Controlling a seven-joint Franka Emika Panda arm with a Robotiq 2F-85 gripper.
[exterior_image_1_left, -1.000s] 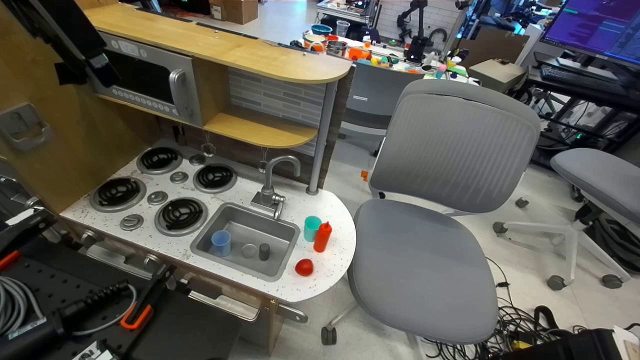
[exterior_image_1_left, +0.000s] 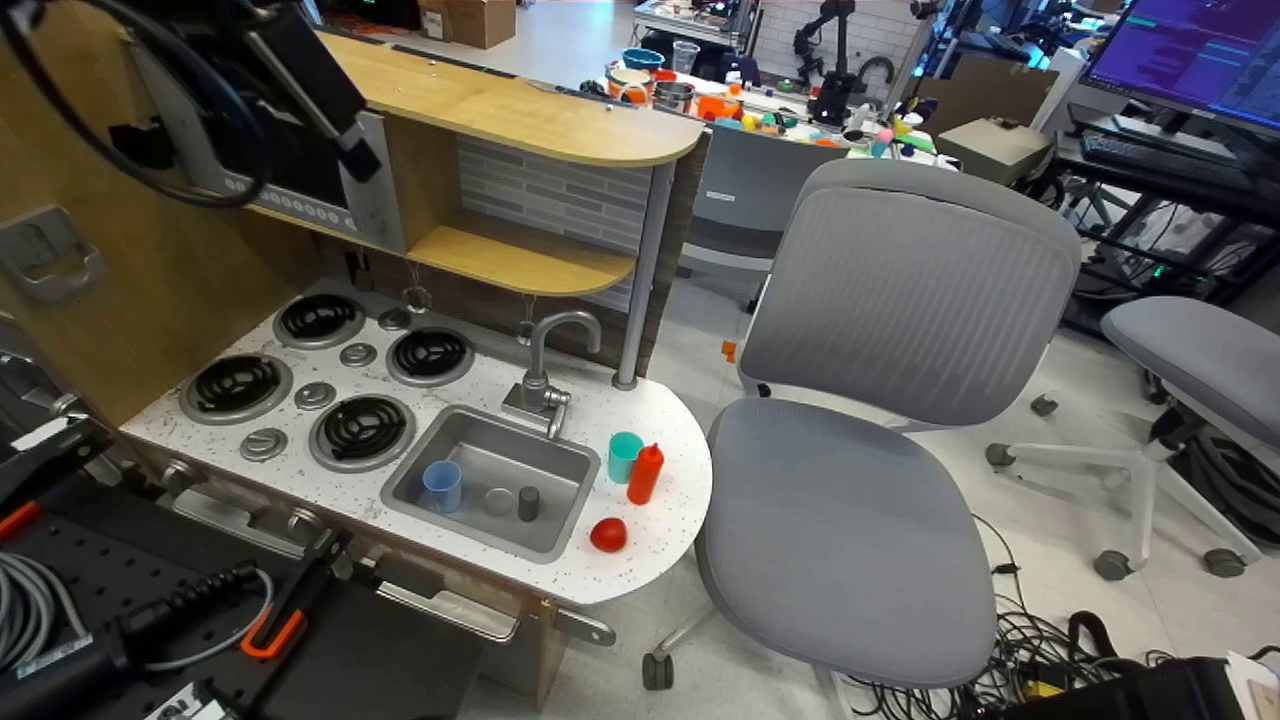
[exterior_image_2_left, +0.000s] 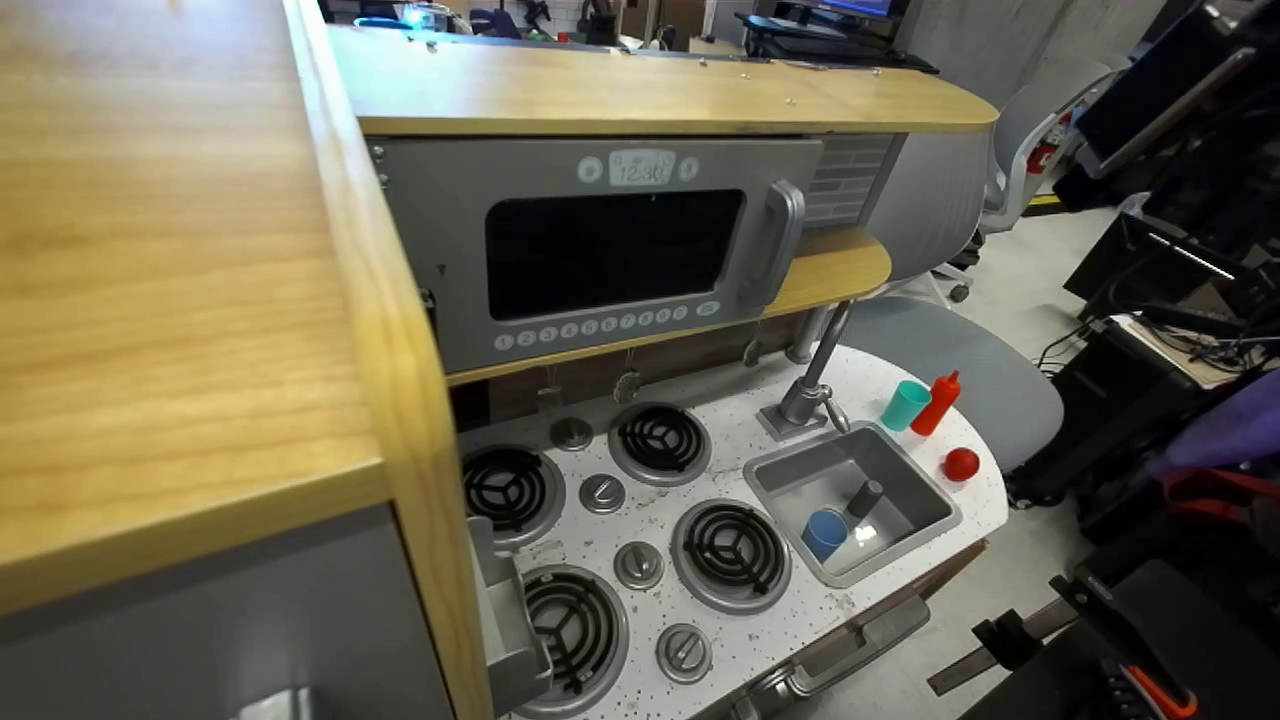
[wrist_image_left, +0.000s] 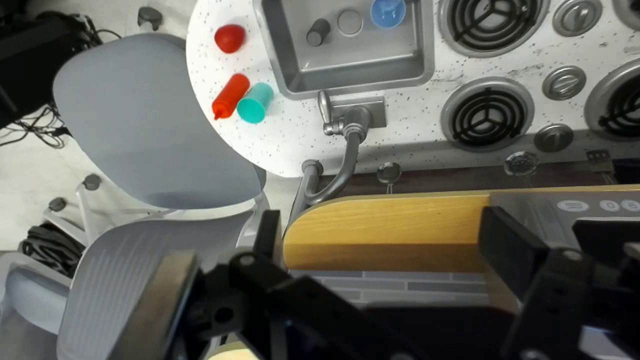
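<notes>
My gripper is open and empty in the wrist view, its two dark fingers spread wide above the wooden shelf. In exterior view 1 part of the arm hangs at the upper left, in front of the microwave (exterior_image_2_left: 612, 252). Inside the sink (exterior_image_1_left: 564, 528) stand a blue cup (exterior_image_1_left: 443, 486) and a small dark cylinder (exterior_image_1_left: 528, 503). To the sink's right, a teal cup (exterior_image_1_left: 624, 456) stands close beside a red bottle (exterior_image_1_left: 644, 475). A round red object (exterior_image_1_left: 608, 535) lies nearer the counter's front edge.
The faucet (exterior_image_1_left: 546, 372) rises behind the sink. A curved wooden shelf (exterior_image_1_left: 528, 256) and a metal post (exterior_image_1_left: 648, 276) stand above the counter. Several burners cover its left side. A grey chair (exterior_image_1_left: 840, 528) adjoins the rounded end.
The arm has moved right and lower in exterior view 1, now covering much of the microwave, and a cable loop has come into view. The counter objects have stayed put.
</notes>
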